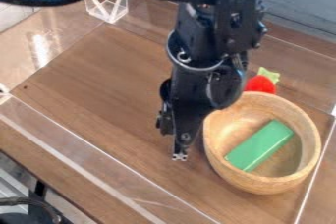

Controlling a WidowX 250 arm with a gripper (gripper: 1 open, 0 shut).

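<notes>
My black gripper [182, 144] hangs just left of a wooden bowl [296, 164], its fingers pointing down and shut, with nothing visible between them. Inside the bowl lies a green rectangular block [258, 145]. Behind the bowl is a red object [260, 85] with a pale green top, partly hidden by the arm.
The wooden board [92, 90] is clear to the left of my gripper. A small white wire-like frame [108, 7] stands at the back left. A dark gap with metal and cable lies past the front left edge.
</notes>
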